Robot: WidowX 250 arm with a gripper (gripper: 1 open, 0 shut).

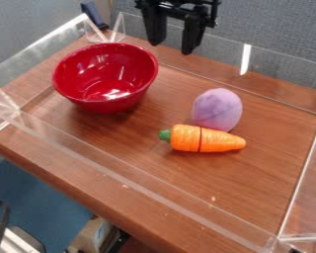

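My black gripper (pixel 174 32) hangs at the top centre, open, its fingers apart with nothing between them, above and behind the objects. A red bowl (pixel 104 82) sits at the upper left of the wooden surface. To its right is a purple rounded object (pixel 217 110). An orange toy carrot (pixel 205 139) with a green top lies in front of that, its top pointing left.
Clear low walls ring the wooden surface (pixel 161 193), whose front and right parts are bare. A grey backdrop stands behind. Floor and some small items show beyond the left edge.
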